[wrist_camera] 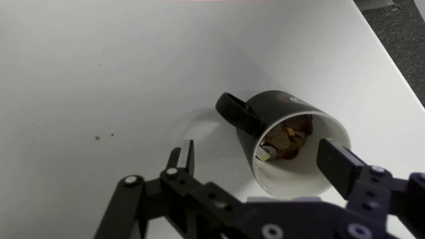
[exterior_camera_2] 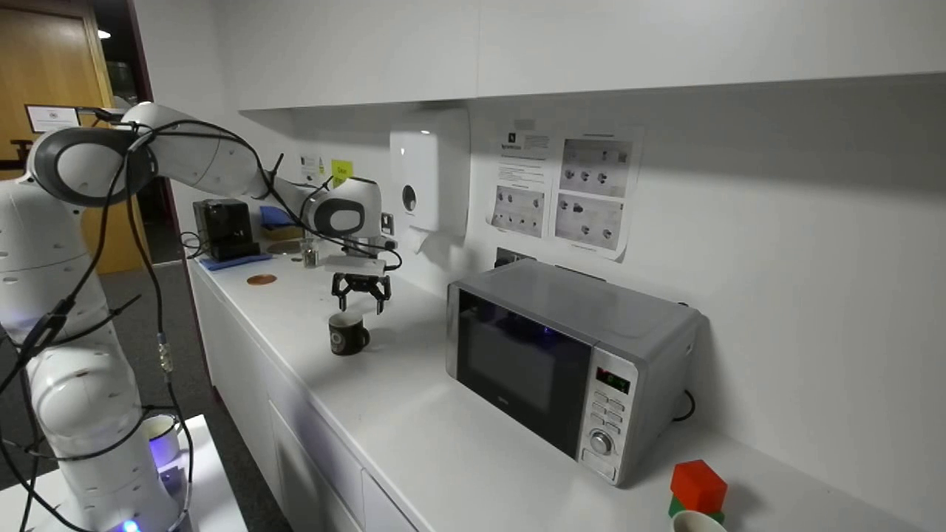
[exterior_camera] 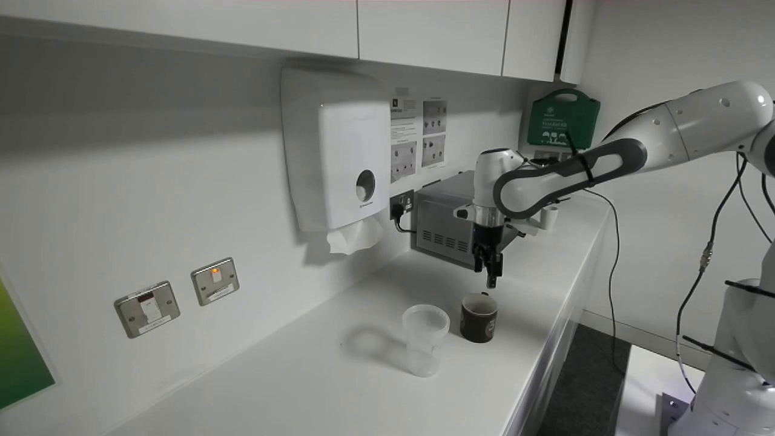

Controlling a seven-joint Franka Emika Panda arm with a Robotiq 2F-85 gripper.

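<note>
A dark mug (exterior_camera: 479, 320) with a white inside stands upright on the white counter. Coins (wrist_camera: 283, 141) lie at the bottom of the mug (wrist_camera: 261, 104), as the wrist view shows, and its handle points toward the upper left there. Above the mug (exterior_camera_2: 346, 334) hangs my gripper (exterior_camera_2: 360, 309), open and apart from it, its fingers empty. From the side, my gripper (exterior_camera: 488, 283) is over the mug's far edge. A clear plastic cup (exterior_camera: 425, 341) is upright beside the mug in exterior view 1; its contents, if any, cannot be made out.
A silver microwave (exterior_camera_2: 567, 355) sits against the wall behind the gripper. Red and green blocks (exterior_camera_2: 698, 486) are by a white cup at the near end. A paper towel dispenser (exterior_camera: 338, 152) is mounted over the counter, whose open side drops to the floor.
</note>
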